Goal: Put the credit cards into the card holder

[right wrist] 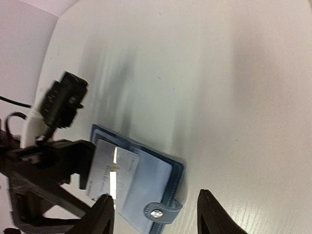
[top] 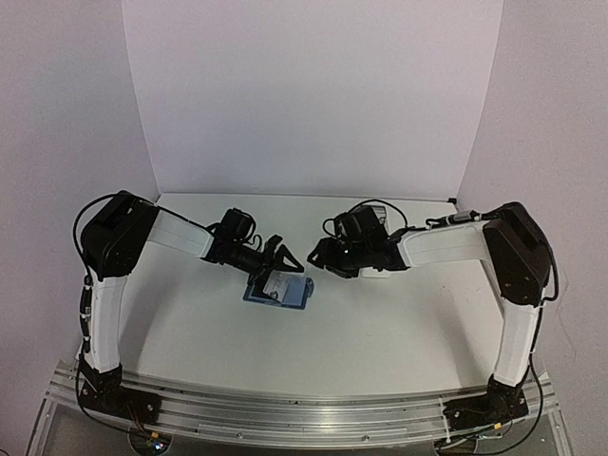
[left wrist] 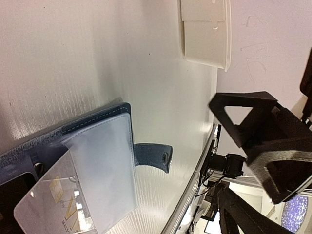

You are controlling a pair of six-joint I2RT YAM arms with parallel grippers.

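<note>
The blue card holder (top: 294, 294) lies open on the table under my left gripper, its snap strap (left wrist: 151, 155) out to one side. A translucent card (left wrist: 53, 200) with yellow print lies at the sleeve of the holder; whether it is fully inside is unclear. My left gripper (top: 275, 256) stands open over the holder, nothing seen in it. My right gripper (top: 323, 256) is above the table just right of the holder, its two fingertips apart at the bottom of the right wrist view, with nothing held between them.
A white container (left wrist: 204, 34) stands at the back right, partly behind my right arm in the top view. The front and sides of the table (top: 380, 342) are clear; walls border the back and sides.
</note>
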